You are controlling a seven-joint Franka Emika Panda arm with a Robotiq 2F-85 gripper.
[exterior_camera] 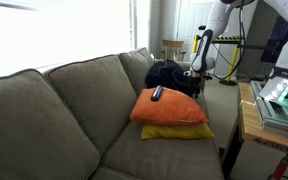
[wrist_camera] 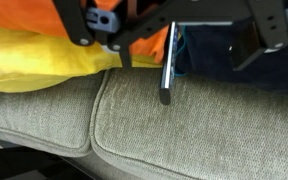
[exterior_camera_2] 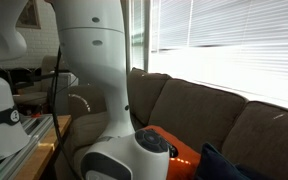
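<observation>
A dark remote (exterior_camera: pixel 157 93) lies on the orange pillow (exterior_camera: pixel 174 107), which rests over a yellow pillow (exterior_camera: pixel 177 131). Beside them is a bunched navy blanket (exterior_camera: pixel 174 75). My gripper (exterior_camera: pixel 194 82) is low at the blanket's right side. In the wrist view its fingers stand open, and a long dark remote-like object (wrist_camera: pixel 166 85) shows between the fingers. Orange and yellow cloth (wrist_camera: pixel 34 55) lies on the left of that view, with the navy blanket (wrist_camera: pixel 209 58) on the right. I cannot tell whether the object is gripped or touching a finger.
The grey sofa (exterior_camera: pixel 149 158) runs along the window, its back cushions on the left. A wooden table (exterior_camera: pixel 250 125) with a light case on it stands to the right. Bare seat fabric (wrist_camera: pixel 194 125) fills the lower wrist view.
</observation>
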